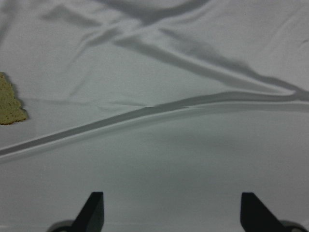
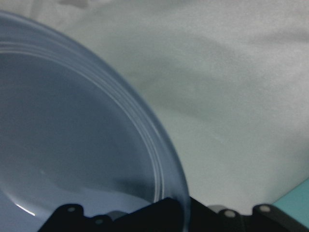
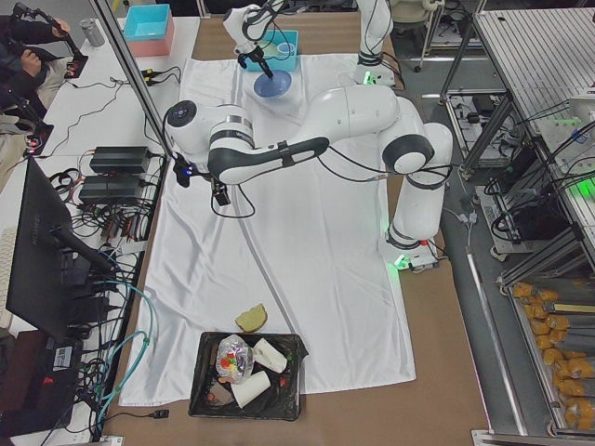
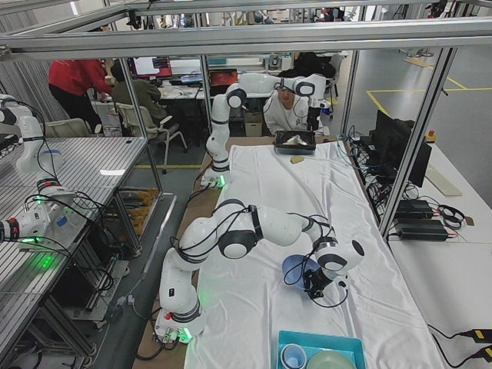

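A blue plate (image 3: 274, 85) is at the far end of the cloth in the camera left view, with my right gripper (image 4: 314, 290) at its rim beside the turquoise bin (image 4: 315, 338). In the right wrist view the plate's rim (image 2: 145, 116) passes between dark fingers, which appear shut on it. My left gripper (image 3: 202, 186) hangs over the cloth, open and empty in the left wrist view. A yellow sponge (image 3: 250, 319) lies near a black tray (image 3: 200, 400).
The black tray holds white rolls and a foil-like item. A monitor and cables line the side table (image 4: 461, 284). The middle of the cloth (image 3: 297, 260) is clear.
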